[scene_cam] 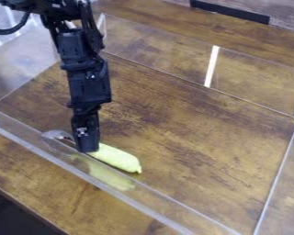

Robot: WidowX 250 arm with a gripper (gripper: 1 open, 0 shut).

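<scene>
The black gripper [85, 138] reaches down at the left of the tray, low at the upper-left end of a pale yellow-green elongated object [118, 159], like a corn cob or squash. A silver metal piece [58, 136], perhaps a spoon, lies just left of the fingertips, partly hidden by them. Whether the fingers are around either object, and how far apart they stand, is unclear.
A clear-walled tray [282, 174] surrounds the wooden work surface, its near wall running close below the gripper and the yellow-green object. The middle and right of the work surface are free.
</scene>
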